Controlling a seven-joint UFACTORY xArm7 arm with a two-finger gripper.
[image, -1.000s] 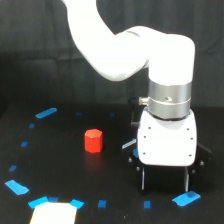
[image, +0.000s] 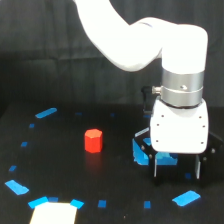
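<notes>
My gripper (image: 176, 174) hangs at the right of the camera view, pointing down, its two thin dark fingers wide apart. Nothing shows held between them. Partly hidden by the white gripper body is a blue object (image: 139, 153), and more blue shows just below the body; its full shape cannot be made out. Well to the left of the gripper, and clear of it, a red hexagonal block (image: 93, 140) rests on the black surface.
Blue tape pieces mark the black table, among them one strip (image: 186, 198) at the lower right and another (image: 16, 187) at the left. A cream-coloured object (image: 53, 214) is cut off by the bottom edge. The table's middle front is mostly bare.
The arm and gripper have shifted right and slightly up in the picture, uncovering more of the blue object. The red block has stayed in place.
</notes>
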